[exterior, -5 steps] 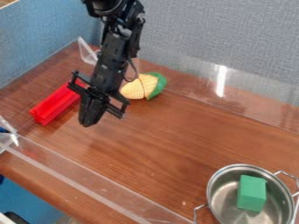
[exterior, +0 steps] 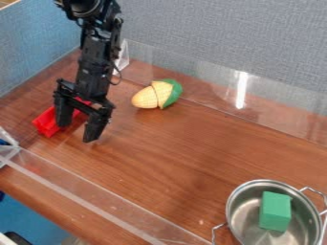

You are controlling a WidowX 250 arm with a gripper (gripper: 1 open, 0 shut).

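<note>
My black gripper (exterior: pixel 79 117) hangs at the left of the table with its fingers spread open, low over a red block (exterior: pixel 46 122) that is partly hidden behind it. A yellow corn toy with a green end (exterior: pixel 156 95) lies to the right of the gripper, toward the back. At the front right a steel pot (exterior: pixel 242 215) holds a green block (exterior: pixel 274 211).
The wooden table (exterior: pixel 192 153) is clear in the middle. A clear low barrier and walls border the back and left. Some white and blue object (exterior: pixel 6 149) is cut off at the left edge.
My gripper has moved left and slightly down from beside the red block to over it, now covering part of it. The other objects stay where they were.
</note>
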